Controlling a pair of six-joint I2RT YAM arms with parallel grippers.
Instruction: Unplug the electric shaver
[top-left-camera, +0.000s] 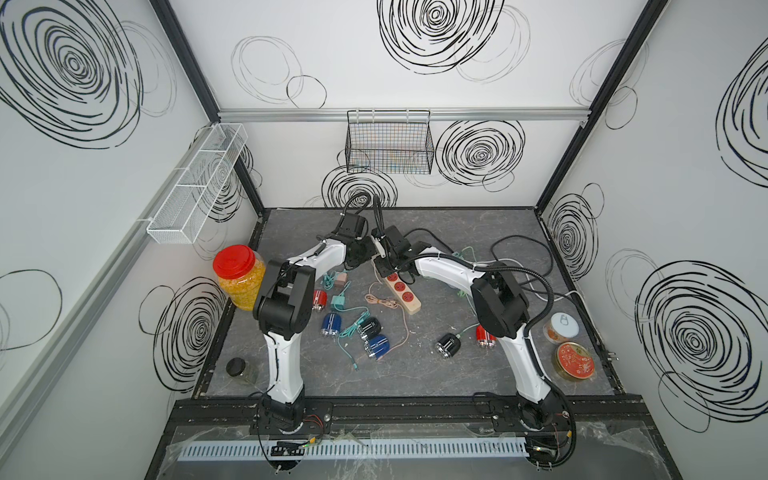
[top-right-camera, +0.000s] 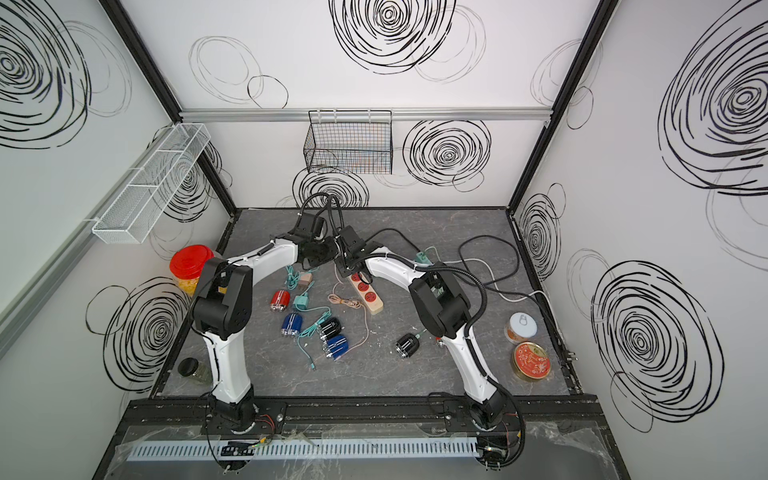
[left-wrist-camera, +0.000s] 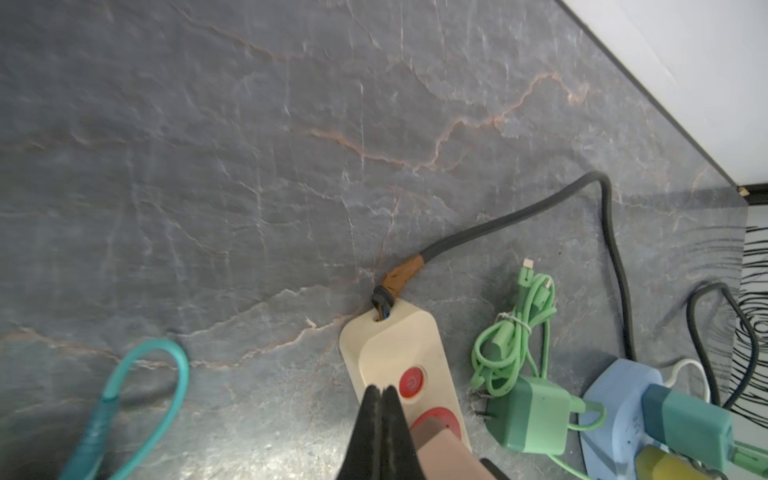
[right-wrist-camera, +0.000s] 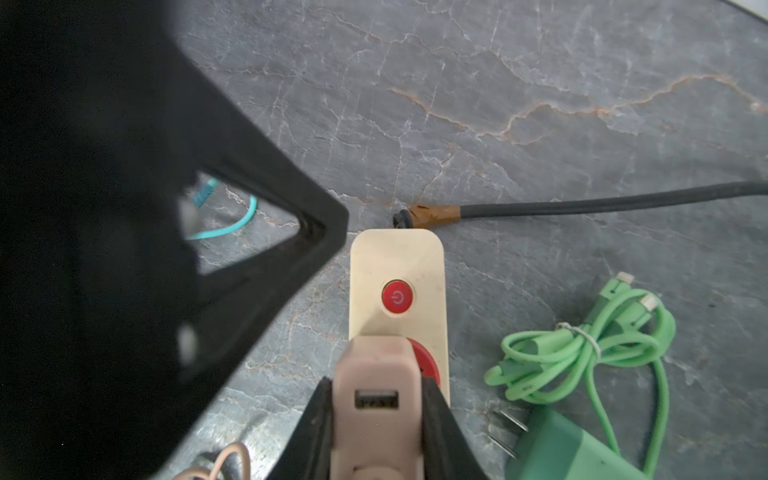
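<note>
A cream power strip (top-left-camera: 405, 297) with red sockets lies mid-table, its black cable leaving the far end. My right gripper is shut on a pink charger plug (right-wrist-camera: 376, 448) over the far socket, below the red switch (right-wrist-camera: 397, 297); whether it is still seated I cannot tell. My left gripper is shut, nothing visible between its fingers, above the strip just beside the pink plug. The shaver itself I cannot pick out with certainty among the small motor-like devices (top-left-camera: 376, 344) at the front.
Green chargers (left-wrist-camera: 528, 412), a blue block (left-wrist-camera: 616, 384) and coiled cables lie right of the strip. Teal cables are to the left. A large jar (top-left-camera: 238, 276) stands at the left, cans at the front right. The back of the table is mostly clear.
</note>
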